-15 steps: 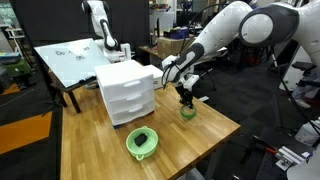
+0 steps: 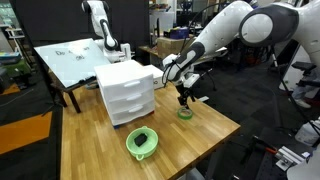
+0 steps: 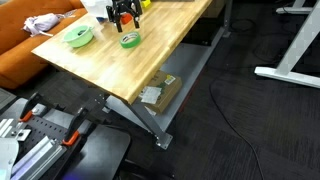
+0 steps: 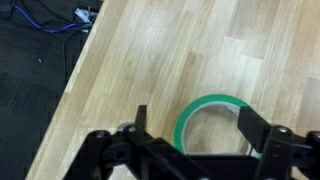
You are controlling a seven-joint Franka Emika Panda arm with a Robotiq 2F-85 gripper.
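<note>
A green roll of tape [image 2: 185,114] lies flat on the wooden table near its right-hand edge. In the wrist view the tape [image 4: 183,126] shows as a ring below my fingers, its lower part hidden by the gripper. My gripper [image 3: 126,25] hangs just above the roll, pointing down, with a small gap showing between them in exterior view 2. The dark fingers [image 4: 140,118] stand apart with nothing held between them. A green bowl [image 2: 142,153] with a dark item inside stands toward the table's front.
A white drawer unit [image 2: 127,92] stands on the table left of my arm. Beyond the table edge, the dark floor and some cables [image 4: 45,25] show in the wrist view. The wooden surface [image 2: 100,150] around the bowl is mostly clear.
The tape sits slightly left of its earlier place and looks flatter now. My gripper has shifted slightly left and up, and is now clear of it.
</note>
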